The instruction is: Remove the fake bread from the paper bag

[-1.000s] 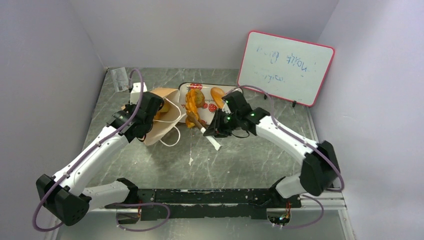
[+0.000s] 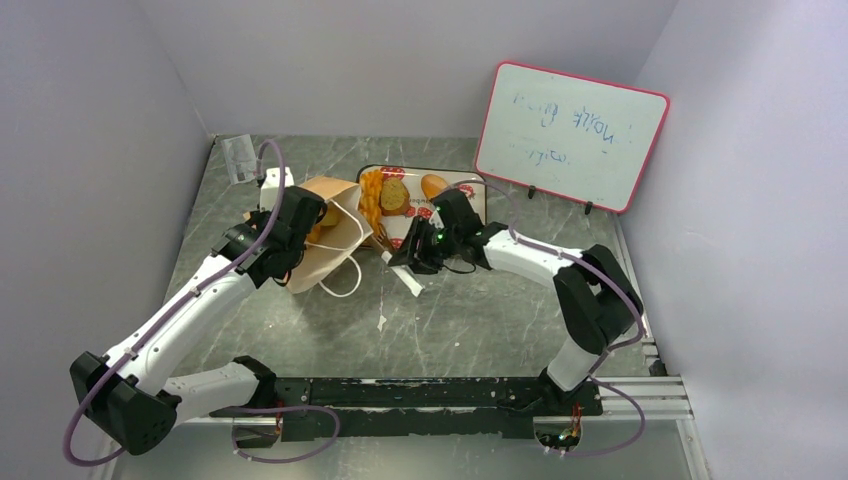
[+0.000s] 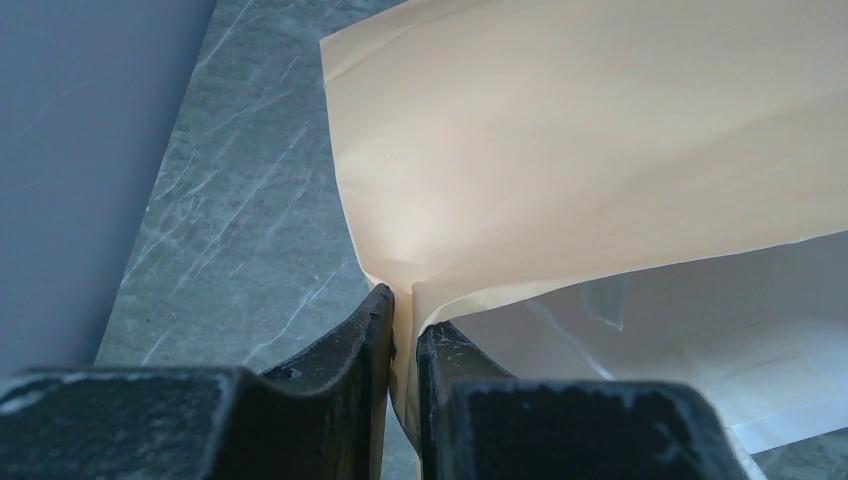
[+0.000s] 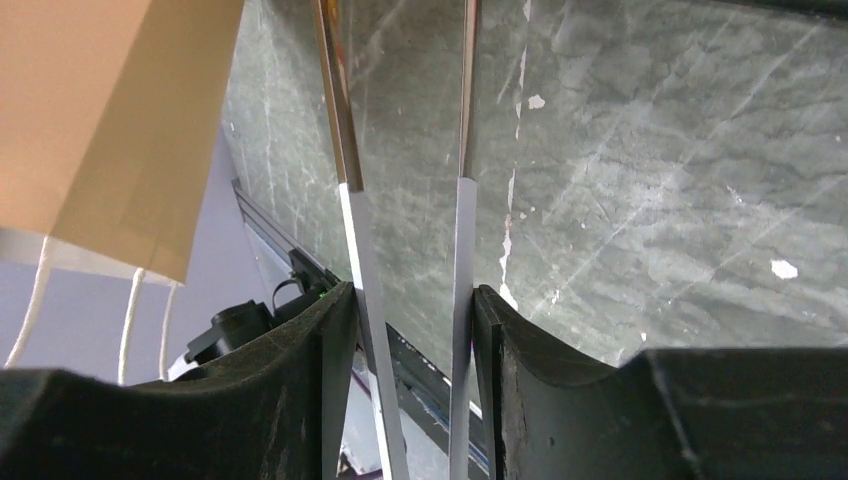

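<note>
The tan paper bag lies on its side, its mouth toward the tray, with yellow-orange fake bread inside. In the left wrist view my left gripper is shut on the bag's edge. An orange twisted bread rests at the left side of the tray, beside a round brown bread and a longer bread roll. My right gripper holds tongs between its fingers; their two arms are spread, nothing visible between them. The tongs' tips are near the twisted bread.
A whiteboard with a red frame leans at the back right. A clear plastic piece is at the back left. The bag's white string handles stick out toward the tongs. The grey table's front middle is free.
The twisted bread has moved left and up in the top view, onto the tray's left side. The tongs moved left. The left arm has barely moved.
</note>
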